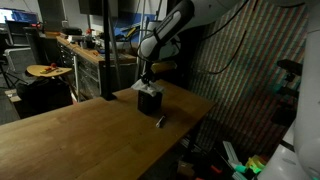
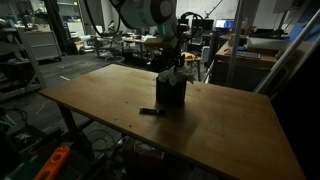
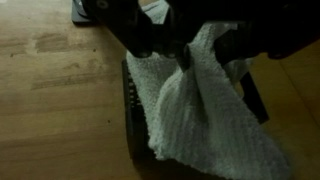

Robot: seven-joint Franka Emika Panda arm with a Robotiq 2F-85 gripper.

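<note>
A white ribbed cloth [image 3: 205, 115] hangs from my gripper, whose dark fingers are shut on a bunched fold of it. Below is a black open box [image 3: 135, 115] with mesh-like sides, standing on the wooden table. In exterior view 1 the cloth [image 1: 147, 87] lies over the top of the box [image 1: 150, 103], partly covering its opening. The gripper [image 1: 147, 78] is low, right above the box. From exterior view 2 the cloth [image 2: 176, 74] shows at the mouth of the box [image 2: 171, 92]. How much cloth is inside cannot be seen.
A small dark object [image 2: 150, 111] lies on the table just in front of the box. Most of the table [image 1: 75, 140] is bare. A dark mesh partition [image 1: 240, 70] stands beyond the table's right side.
</note>
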